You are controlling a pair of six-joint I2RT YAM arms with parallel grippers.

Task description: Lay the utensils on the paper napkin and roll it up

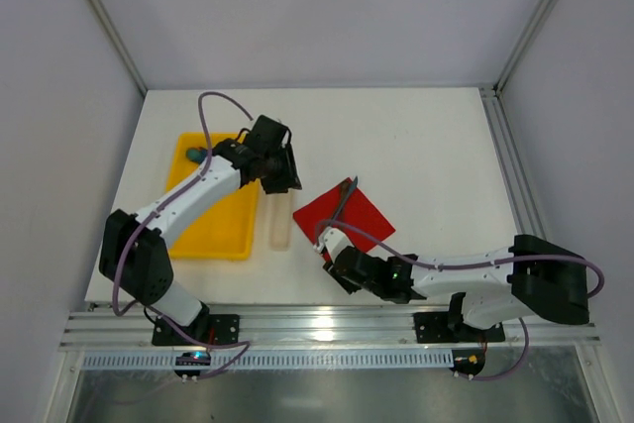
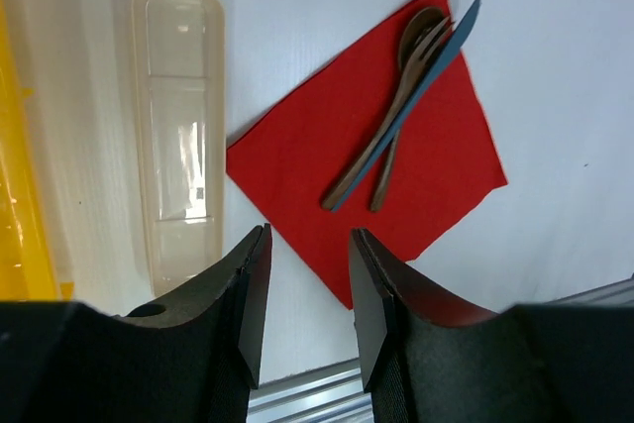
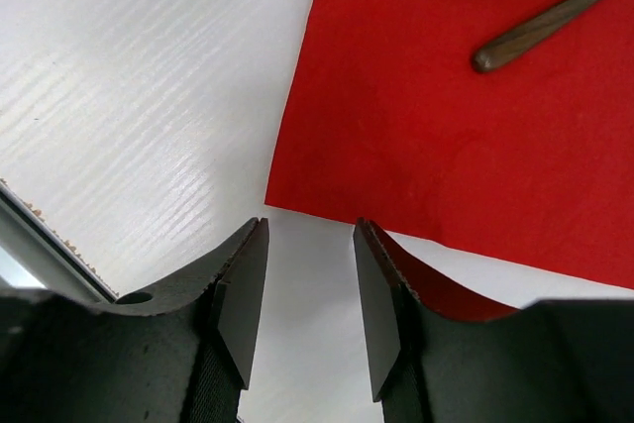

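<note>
A red paper napkin (image 2: 297, 131) lies flat on the table, turned cornerwise. Crossing its far part are a brown fork (image 2: 371, 146), a blue-grey knife (image 2: 428, 78) and a brown spoon (image 2: 424, 25). The utensils overlap one another and lie diagonally. My left gripper is open and empty, left of the napkin in the top view and near the clear tray. At the napkin's near corner, my right gripper is also open with nothing held; its fingertips appear close to the corner's edge, though contact cannot be told.
An empty clear tray (image 2: 183, 146) stands left of the napkin. Beyond it, a yellow bin (image 1: 203, 240) holds a dark blue item, partly hidden by my left arm. The table's back and right are bare. A metal rail (image 1: 317, 321) runs along the front edge.
</note>
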